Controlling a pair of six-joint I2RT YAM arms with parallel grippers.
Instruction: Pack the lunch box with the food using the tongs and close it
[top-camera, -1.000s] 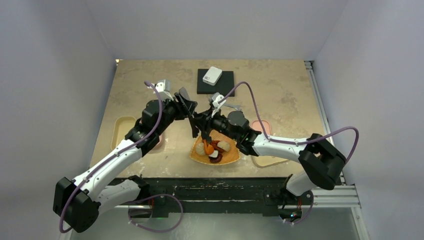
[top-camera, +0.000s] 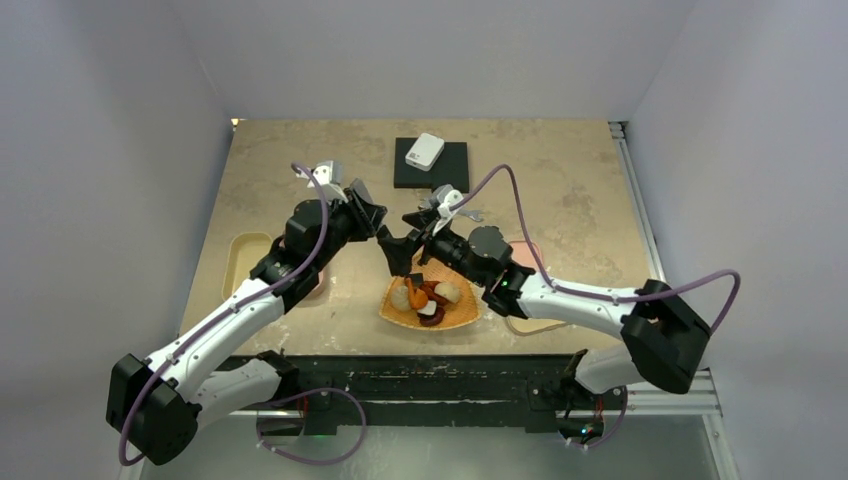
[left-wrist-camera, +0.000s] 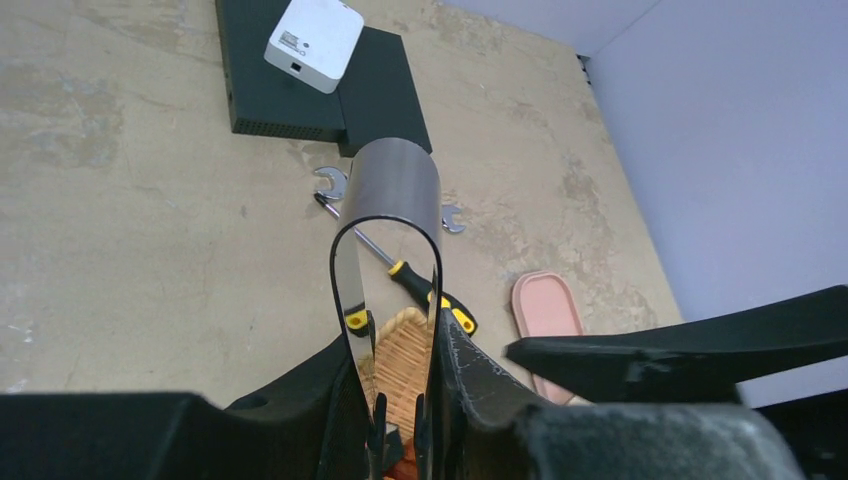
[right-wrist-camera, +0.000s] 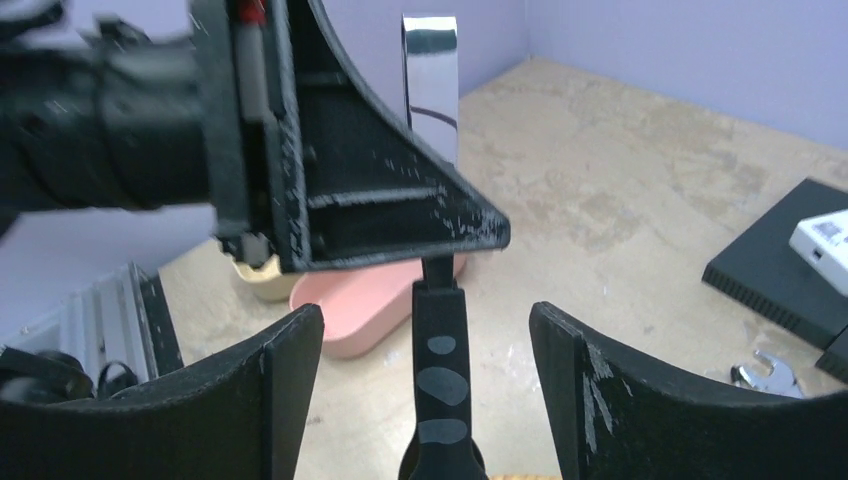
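Note:
A pair of tongs (left-wrist-camera: 395, 185), with a bent metal top and dark lower arms, stands upright between my left gripper's fingers. My left gripper is closed on it. In the right wrist view the tongs' dark lower end (right-wrist-camera: 441, 350) hangs between the spread fingers of my right gripper, with a gap on both sides. Below the arms in the top view, a woven basket (top-camera: 468, 313) holds food pieces, among them an orange one (top-camera: 418, 301) and a pale round one (top-camera: 400, 298). Part of the basket is hidden by the right arm.
Lunch box parts lie at both sides: a cream tray (top-camera: 236, 283) at left, a pink one (right-wrist-camera: 345, 325) by it, and at right a pink one (top-camera: 537, 250) and a cream one (top-camera: 540, 327), partly covered. Behind are a black box (top-camera: 455, 170), a white device (top-camera: 425, 152) and a screwdriver (left-wrist-camera: 410, 283).
The right arm has shifted slightly to the right, and its fingers have spread apart around the tongs' lower end. The left arm has barely moved.

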